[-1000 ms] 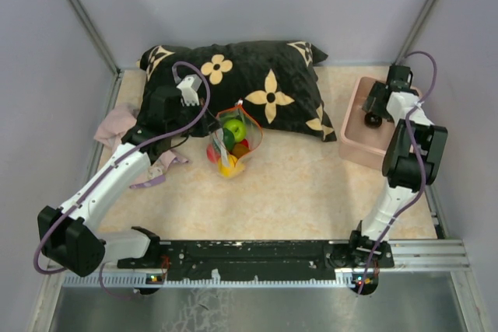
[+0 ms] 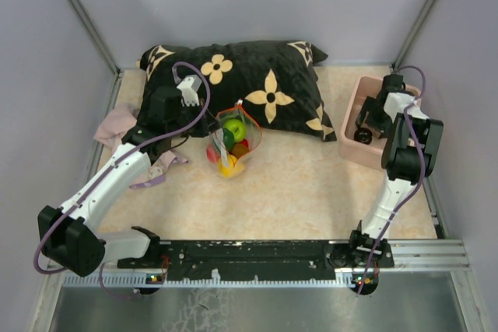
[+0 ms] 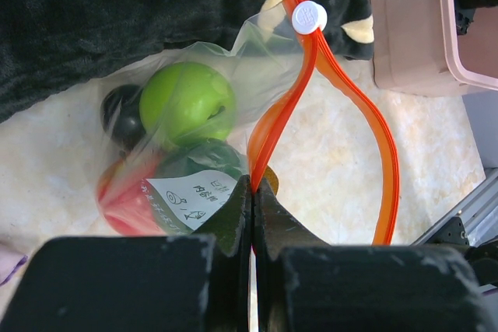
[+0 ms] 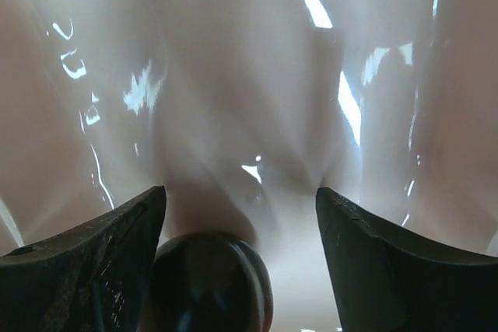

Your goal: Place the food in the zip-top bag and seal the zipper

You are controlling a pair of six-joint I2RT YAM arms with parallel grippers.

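The clear zip bag with orange rim holds a green apple, a dark fruit, red and yellow pieces. My left gripper is shut at the bag's rim; whether film is between its fingers is unclear. Over at the right, my right gripper is open inside the pink bin, above a dark round item that lies between and below its fingers.
A dark flowered pillow lies along the back. Pink cloth lies at the left. The front middle of the table is clear.
My right arm has shifted slightly inside the bin, and the dark round item there appears further toward the front. The left arm and the bag are unchanged.
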